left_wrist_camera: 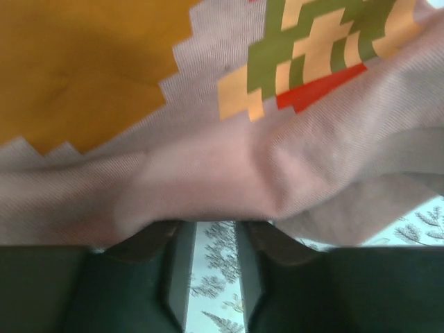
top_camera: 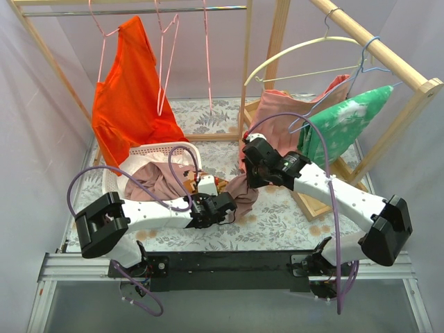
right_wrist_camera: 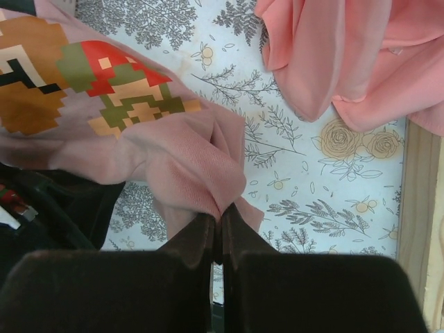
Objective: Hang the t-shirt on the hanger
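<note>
The dusty-pink t-shirt with a pixel-pattern print stretches from the white basket toward my right gripper, which is shut on a gathered fold of it. My left gripper is low beside the shirt, fingers slightly parted, with fabric just above their tips; whether any cloth is between them is unclear, though floor shows in the gap. Pink hangers hang from the left rail.
An orange shirt hangs at the left. Pink and green cloths occupy the right rack, with its wooden base beside my right gripper. A yellow hanger hangs above.
</note>
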